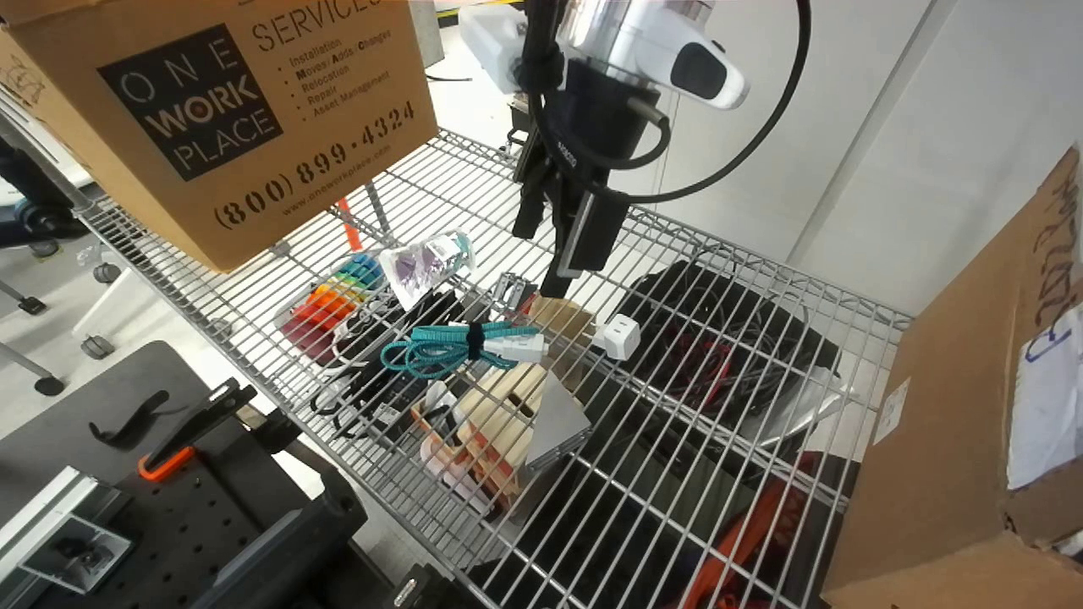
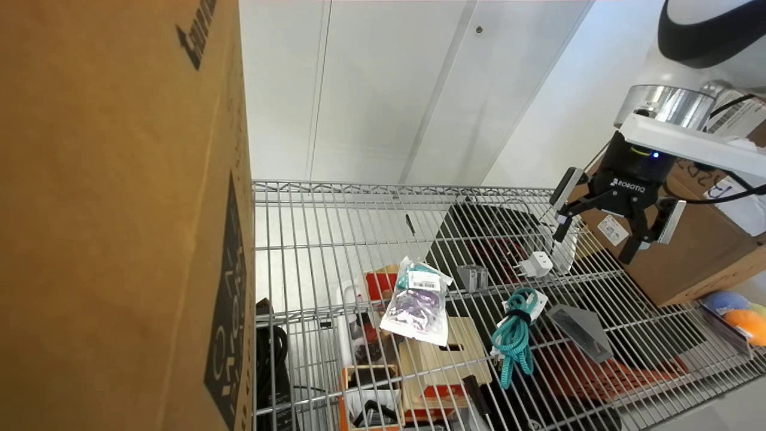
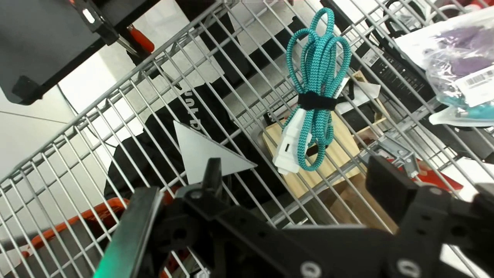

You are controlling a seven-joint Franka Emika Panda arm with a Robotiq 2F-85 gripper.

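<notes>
My gripper hangs open above the wire shelf, its fingers spread with nothing between them. Below it on the wires lie a bundled teal cable with a black strap and white plug end, a grey wedge-shaped piece and a white power adapter. A small metal bracket rests near the adapter. To one side is a clear plastic bag with purple and teal contents. In the wrist view the adapter is not visible, and the dark fingers cover the lower part.
A large cardboard box stands at one end of the shelf, and another box at the other end. Beneath the wires, bins and tools show on a lower level. A grey cart with tools stands beside the shelf.
</notes>
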